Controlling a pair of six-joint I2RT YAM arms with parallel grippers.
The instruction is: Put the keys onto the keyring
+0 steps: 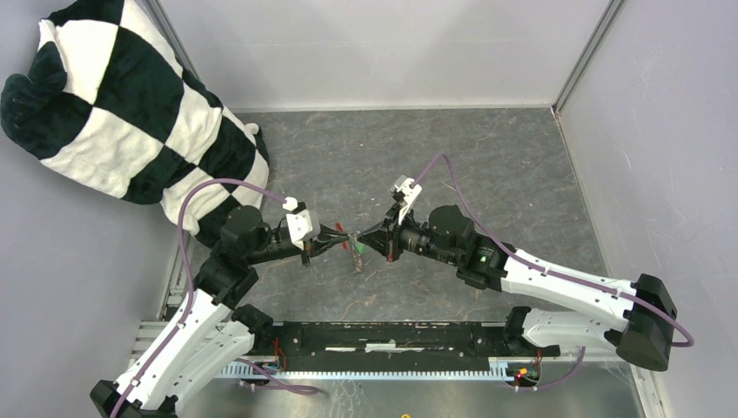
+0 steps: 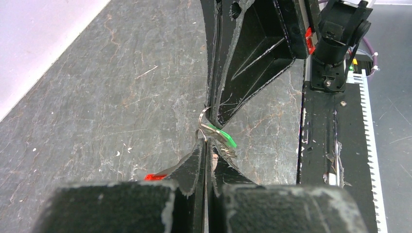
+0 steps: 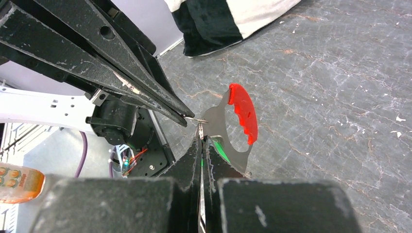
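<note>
Tips facing each other, my left gripper (image 1: 347, 236) and right gripper (image 1: 359, 237) meet near the middle of the workspace. Both are shut on a thin metal keyring. In the left wrist view the wire of the keyring (image 2: 201, 116) runs between the two sets of fingertips. From the right wrist view, a thin bit of wire (image 3: 198, 120) sticks out of the left fingers. A green-covered key (image 2: 227, 137) and other metal pieces hang below the tips. A flat metal piece with a red grip (image 3: 245, 114) hangs beside them. How each joins the ring cannot be made out.
A black-and-white checkered cushion (image 1: 130, 104) leans at the back left. Grey stone-look floor (image 1: 487, 157) lies bare around the grippers. A dark rail (image 1: 392, 347) crosses the front. In the right wrist view a container with an orange end shows at lower left.
</note>
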